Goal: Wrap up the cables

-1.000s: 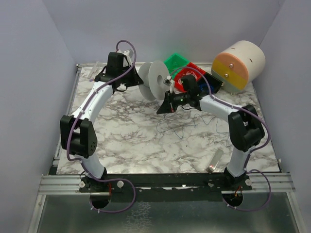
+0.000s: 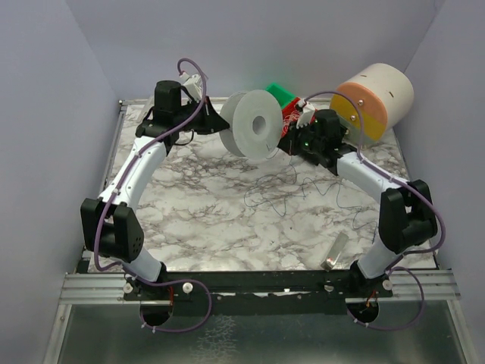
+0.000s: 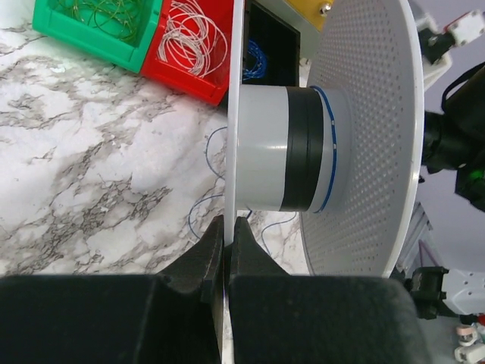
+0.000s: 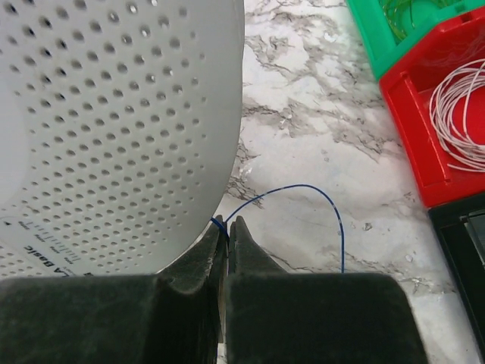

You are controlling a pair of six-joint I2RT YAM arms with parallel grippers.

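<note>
A white spool with two wide flanges hangs above the table. My left gripper is shut on the thin rim of its near flange. Around the spool's core run a black band and a turn of blue cable. At the spool's other flange, my right gripper is shut on the blue cable, which arcs away to the right from the fingertips. More thin cable lies loosely curled across the table.
At the back are a green bin, a red bin with white cable and a black bin with blue cable. A large white and orange drum stands back right. A metal piece lies front right. The left-middle table is clear.
My right gripper has moved right and away from the front edge, along the spool's flange. The left gripper and spool have shifted slightly right, and the spool's flange faces the top view more.
</note>
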